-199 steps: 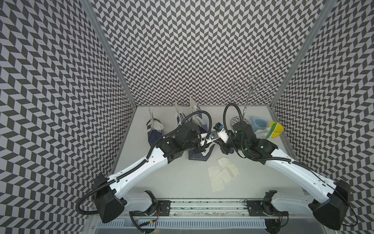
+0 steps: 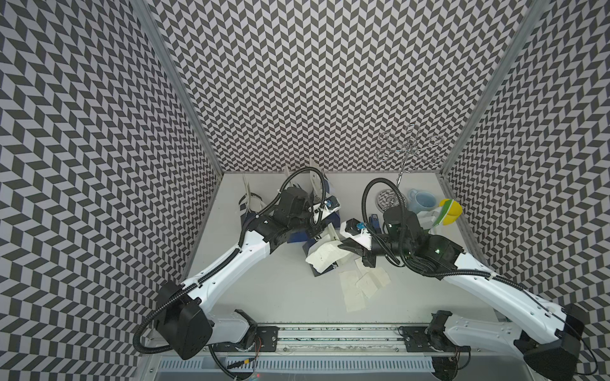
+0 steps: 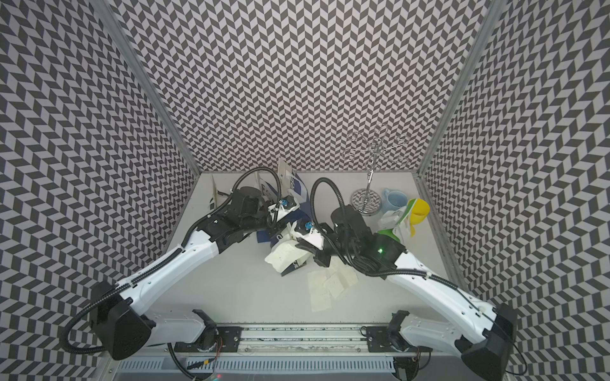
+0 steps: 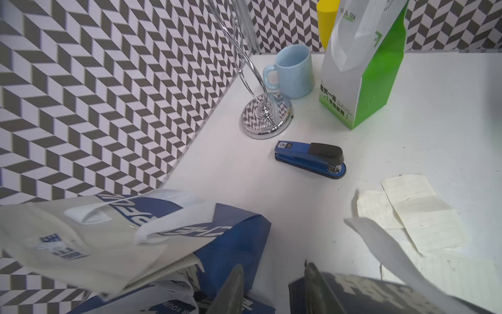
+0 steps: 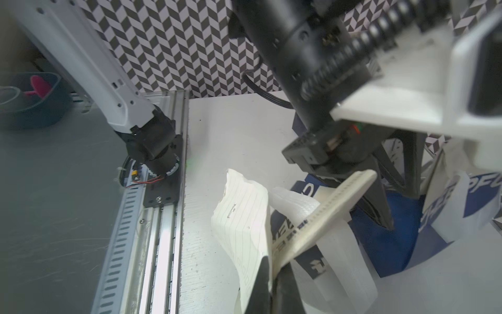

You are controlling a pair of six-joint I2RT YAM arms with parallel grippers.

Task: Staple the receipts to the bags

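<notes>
A bag (image 5: 308, 196) with blue and white print is tipped toward the front, its white handle (image 5: 347, 256) hanging. My right gripper is shut on cream paper at the bag's top. One cream lined sheet (image 5: 243, 214) spreads there, bearing a short dark mark; exactly which layers are pinched I cannot tell. Part open and empty, my left gripper stands among the bags, beyond the tipped one. Loose cream receipts (image 4: 426, 214) lie overlapping on the table. The blue stapler (image 4: 308, 157) rests apart from both grippers.
Another blue and white bag (image 4: 238, 246) stands close beside the left gripper. A chrome stand (image 4: 266, 117), a light blue mug (image 4: 295, 73) and a green and white bag (image 4: 366, 78) are at the right side. The front left of the table (image 2: 247, 285) is clear.
My left gripper has drawn back to the left, apart from the right one. The right gripper has come slightly left and toward the front, tipping the bag so its cream paper shows.
</notes>
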